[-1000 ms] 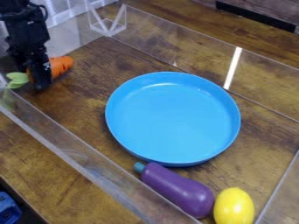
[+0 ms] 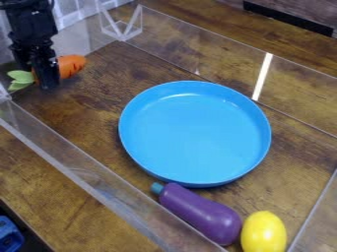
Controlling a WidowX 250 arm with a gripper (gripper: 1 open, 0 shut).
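At the upper left of the camera view, my black gripper [image 2: 41, 69] is shut on an orange toy carrot [image 2: 70, 66] with light green leaves [image 2: 22, 79]. The carrot is by the clear wall at the left of the enclosure, its body partly hidden behind the fingers.
A large blue plate [image 2: 195, 131] lies in the middle right of the wooden table. A purple eggplant [image 2: 198, 214] and a yellow lemon [image 2: 263, 232] are at the bottom right. Clear plastic walls border the area. Bare wood lies between the carrot and plate.
My gripper and the carrot have risen slightly since a second ago.
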